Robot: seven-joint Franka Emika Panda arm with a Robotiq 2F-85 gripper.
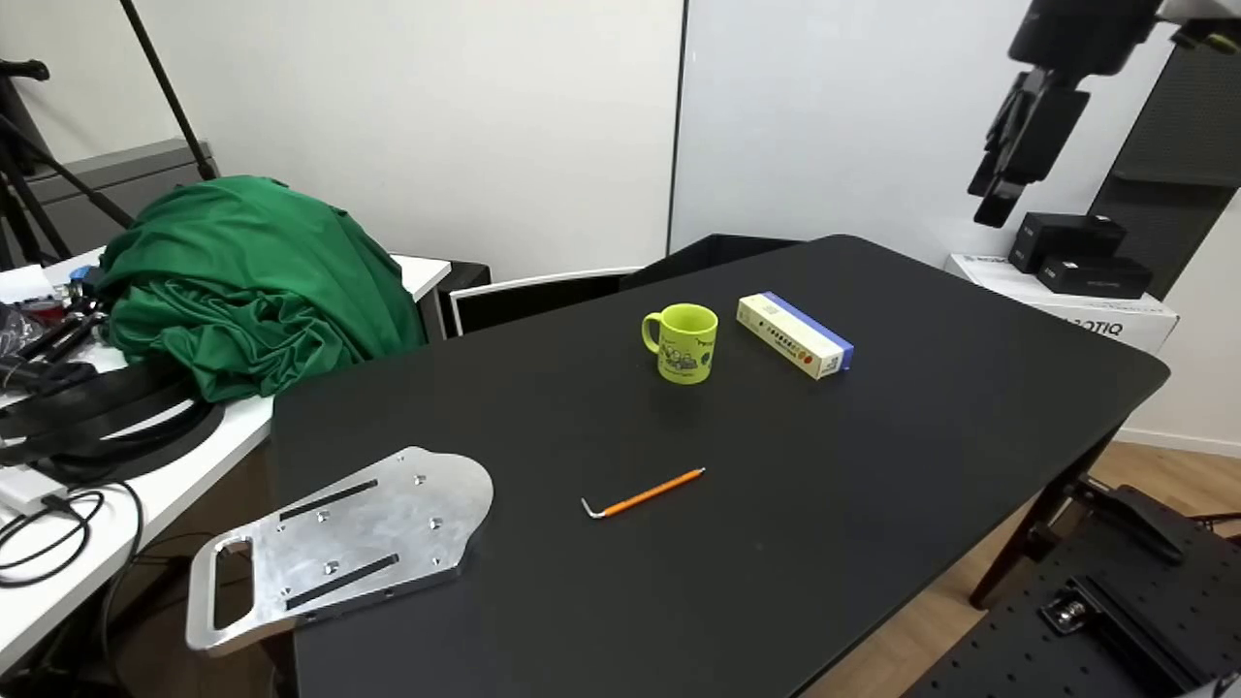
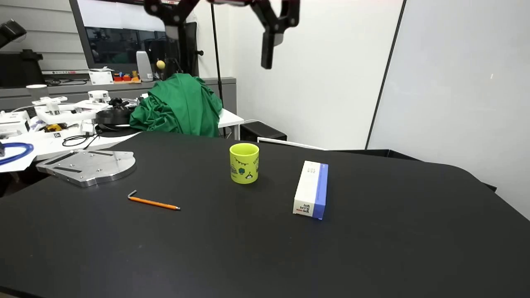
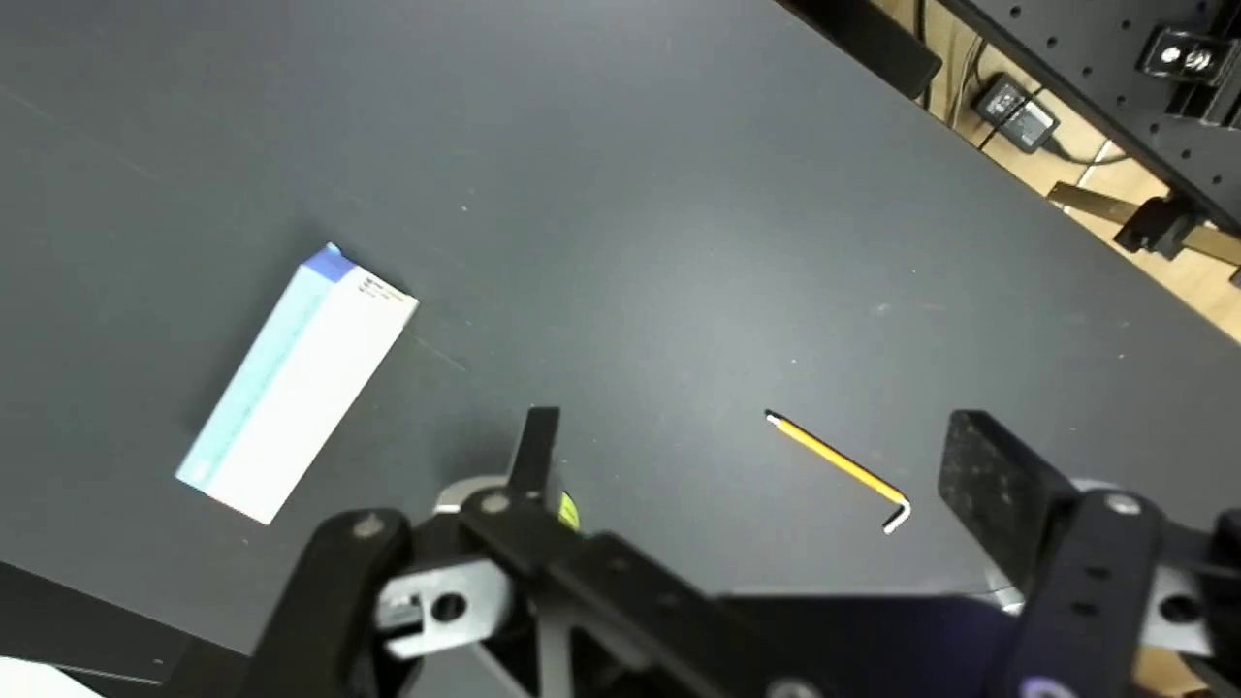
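Note:
My gripper is open and empty, its two fingers wide apart in the wrist view. High above the table, the gripper (image 1: 995, 200) shows at the upper right of exterior view 1. Upright on the table stands a lime-green mug (image 1: 686, 345); in the wrist view only a sliver of the mug (image 3: 569, 512) shows behind a finger. Beside it lies a long white and blue box (image 2: 310, 189). An orange-handled hex key (image 1: 647, 494) lies flat, and in the wrist view the hex key (image 3: 840, 460) appears between the fingers, far below them.
A silver metal plate with a handle slot (image 1: 361, 529) rests at the table's left edge. Green cloth (image 1: 244, 279) is heaped on a white side table. Much of the black table (image 2: 397, 238) is bare. A perforated black surface (image 1: 1105, 582) adjoins at the right.

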